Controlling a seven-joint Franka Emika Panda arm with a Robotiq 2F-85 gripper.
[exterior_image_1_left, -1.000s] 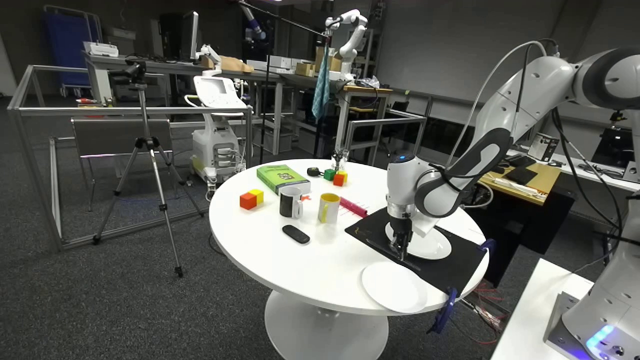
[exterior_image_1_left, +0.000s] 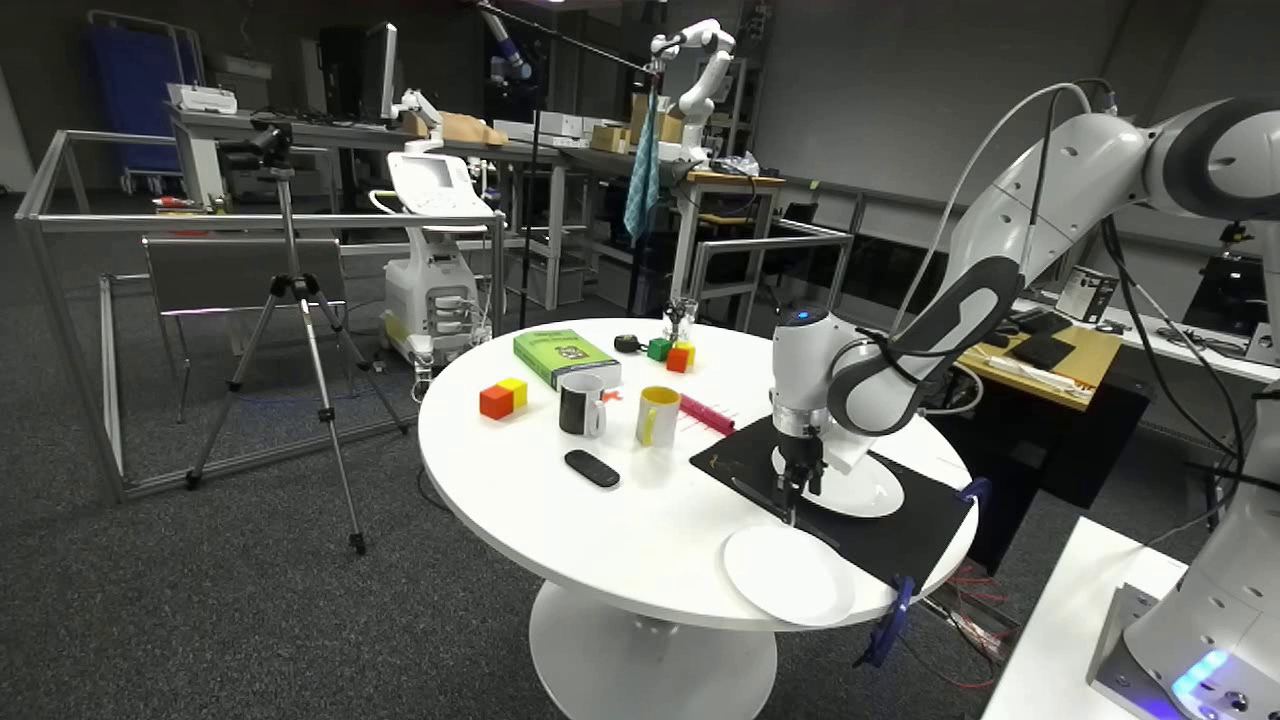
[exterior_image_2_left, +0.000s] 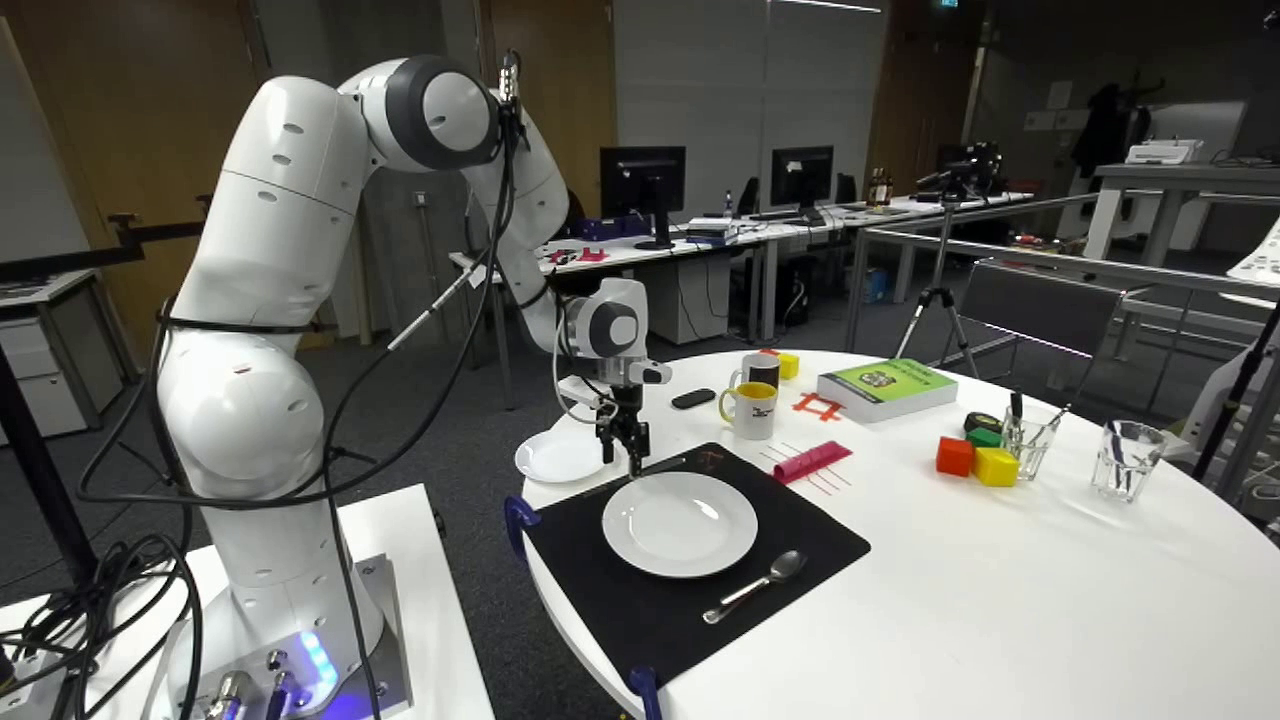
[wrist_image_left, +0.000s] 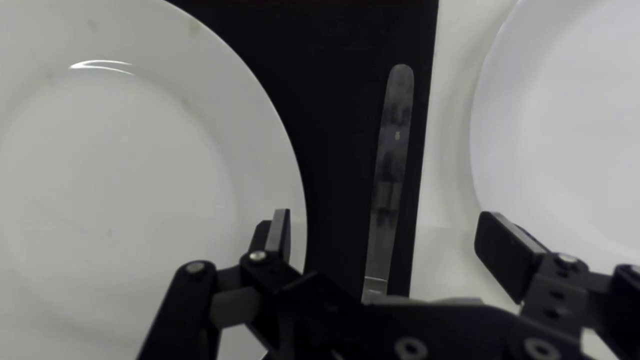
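Observation:
My gripper is open, its fingers spread wide with nothing held between them. Beneath that gap lies a table knife (wrist_image_left: 391, 138) on the black placemat (wrist_image_left: 342, 90), its lower end hidden behind the gripper. To one side of the knife is a white plate (exterior_image_2_left: 680, 524) on the mat; the left finger overlaps its rim in the wrist view. On the other side a second white plate (exterior_image_1_left: 788, 575) rests on the bare table, close to the right finger. A spoon (exterior_image_2_left: 755, 586) lies on the mat at the first plate's far side from the knife.
Two mugs, one black and white (exterior_image_1_left: 582, 404) and one yellow inside (exterior_image_1_left: 657, 416), stand near a dark oblong object (exterior_image_1_left: 591, 468). A green book (exterior_image_2_left: 887, 388), coloured cubes (exterior_image_2_left: 974, 461) and glasses (exterior_image_2_left: 1125, 461) sit farther off. Blue clamps (exterior_image_1_left: 885, 622) grip the table edge.
The gripper's fingers have spread from close together to wide apart. The wrist has hardly moved; the knife is where it was on the mat.

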